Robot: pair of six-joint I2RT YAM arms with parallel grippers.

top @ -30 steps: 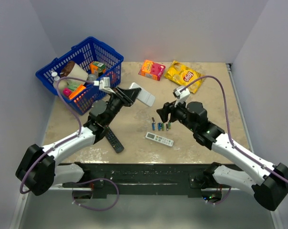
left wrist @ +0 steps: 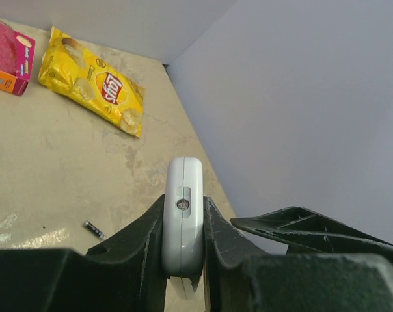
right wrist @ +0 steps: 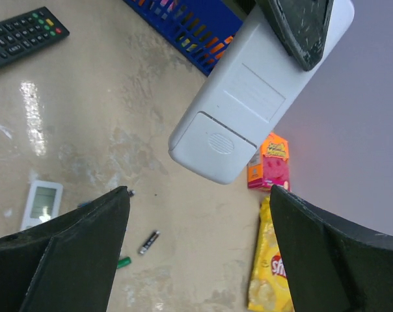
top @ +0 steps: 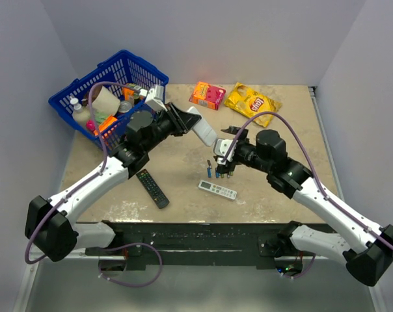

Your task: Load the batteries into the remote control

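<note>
A white remote (top: 204, 130) is held in the air by my left gripper (top: 184, 119), which is shut on it. In the right wrist view the remote's back faces me, with a closed-looking battery cover (right wrist: 213, 146) at its free end. My right gripper stands open just short of that end, nothing between its fingers. In the left wrist view the remote's narrow end (left wrist: 183, 218) rises between the fingers. Several small batteries (top: 209, 171) lie on the table below the right gripper, partly hidden by it; one dark battery (right wrist: 149, 242) shows in the right wrist view.
Another white remote (top: 217, 189) and a black remote (top: 152, 188) lie on the table. A full blue basket (top: 154, 73) stands back left, a pink-orange box (top: 208, 95) and a yellow chip bag (top: 252, 104) at the back. The table's right side is clear.
The held remote has shifted right and tilted further downward. My right gripper has turned about its wrist and now faces the remote's free end, still open.
</note>
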